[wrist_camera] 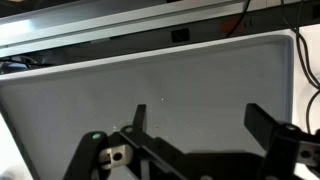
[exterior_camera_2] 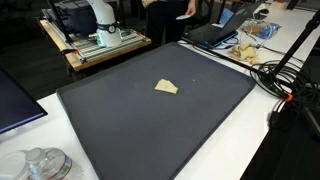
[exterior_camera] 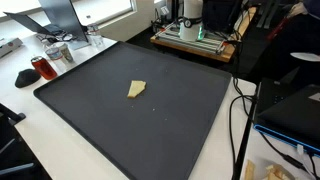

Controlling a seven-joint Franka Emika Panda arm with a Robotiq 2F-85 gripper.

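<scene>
A small tan, roughly four-sided piece (exterior_camera: 137, 89) lies flat on the dark grey board (exterior_camera: 90, 115), a little back of its middle. The other exterior view also has the tan piece (exterior_camera_2: 166, 87) on the board (exterior_camera_2: 120, 125), clear of all edges. In the wrist view my gripper is open, its two dark fingers wide apart over the board (wrist_camera: 200, 80). Only bare board shows between them, and the tan piece is not in that view. I cannot make out the gripper in either exterior view.
Cans and jars (exterior_camera: 58, 53) and a dark red-topped item (exterior_camera: 44, 68) stand beyond the board's left side. Black cables (exterior_camera_2: 285, 85) run past one edge. A white and teal device (exterior_camera: 190, 22) stands on a wooden table behind. Most of the board is bare.
</scene>
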